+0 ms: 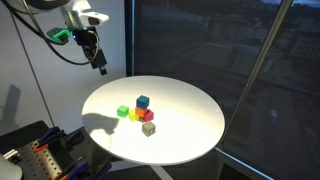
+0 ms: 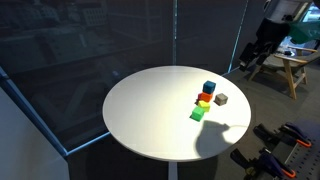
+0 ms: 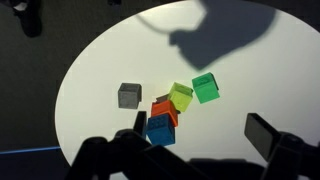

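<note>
Several small cubes lie on the white round table. The blue cube (image 1: 143, 102) appears raised on top of the cluster, above an orange-red cube (image 3: 165, 108) and a pink cube (image 1: 147, 116). Close by are the yellow cube (image 3: 180, 96) and, at the end of the row, the green cube (image 3: 205, 88). Apart from them rests a grey-brown cube (image 3: 129, 95). My gripper is open, its dark fingers wide apart with nothing held. It hangs high above the table's left edge in exterior view 1, well clear of every cube.
The white table top (image 1: 190, 110) is bare across its far and right side in exterior view 1. A wooden chair (image 2: 285, 70) stands behind the arm in exterior view 2. The arm's shadow falls on the table near the green cube.
</note>
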